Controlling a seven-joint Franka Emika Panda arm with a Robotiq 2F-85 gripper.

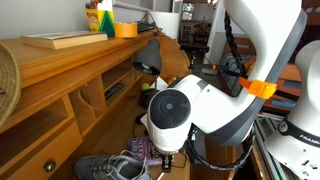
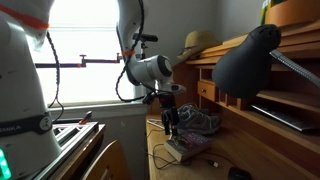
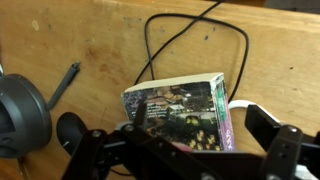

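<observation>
A thick book (image 3: 180,100) with a dark, colourful cover and pale page edges lies on the wooden desk in the wrist view. My gripper is open, its fingers apart on either side of the book's lower part. Nothing is held between them. In exterior view 2 the same book (image 2: 188,145) rests flat, with the gripper (image 2: 171,130) at its far left end. Whether the fingers touch it cannot be told. The arm's white wrist housing covers much of the desk in exterior view 1.
Grey shoes (image 2: 198,120) sit close behind the book. A black cable (image 3: 150,42) loops beside it, and a white cable (image 3: 252,106) runs along its right. A computer mouse (image 3: 70,130) and dark round object (image 3: 22,115) lie leftward in the wrist view. Desk cubbies (image 1: 82,108) line the back.
</observation>
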